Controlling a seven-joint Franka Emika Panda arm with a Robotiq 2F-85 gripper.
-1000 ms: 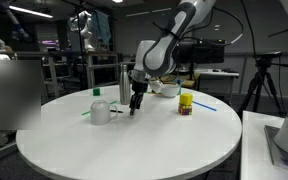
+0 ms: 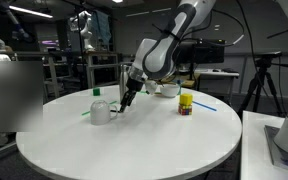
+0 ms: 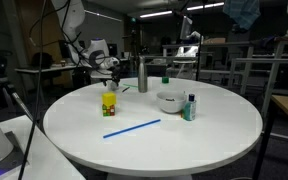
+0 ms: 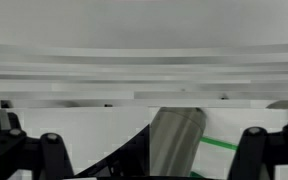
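Observation:
My gripper shows in the wrist view with its dark fingers wide apart at the left and right; it is open and holds nothing. Between and beyond them lies a grey metal cylinder [image 4: 176, 140], with a green marker [image 4: 219, 143] to its right. On the round white table [image 2: 174, 150] stands a pale mug [image 2: 100, 111]. A yellow object [image 2: 186, 100] with red parts is farther right. A steel bottle [image 3: 142, 77] and a white bowl [image 3: 171, 101] are also on the table. Exterior view 1 clearly shows the gripper beside the mug.
My arm reaches over the table, its gripper near the mug. A blue stick [image 3: 131, 129] and a small bottle [image 3: 190, 108] lie toward the right. The table's front is clear. Stripes obscure the wrist view's upper half; a grey patch covers exterior view 1's left.
My arm has moved over the table, and its gripper has shifted left toward the mug. The mug and the yellow object have stayed put.

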